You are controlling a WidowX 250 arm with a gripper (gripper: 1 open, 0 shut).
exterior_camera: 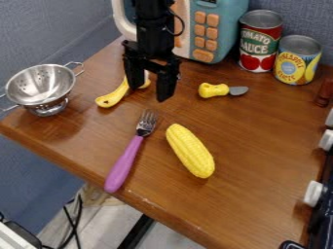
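My black gripper (152,81) is open over the back half of the wooden table, its fingers spread above a yellow utensil (113,95) that is partly hidden behind them. A purple-handled fork (125,160) lies in front of it, tines toward the back. A yellow corn cob (190,152) lies to the right of the fork. A small yellow-handled tool (216,89) lies right of the gripper.
A steel colander (41,85) sits at the left edge. A tomato can (259,41), a yellow can (297,62) and a teal toy microwave (217,24) stand at the back. White objects line the right edge.
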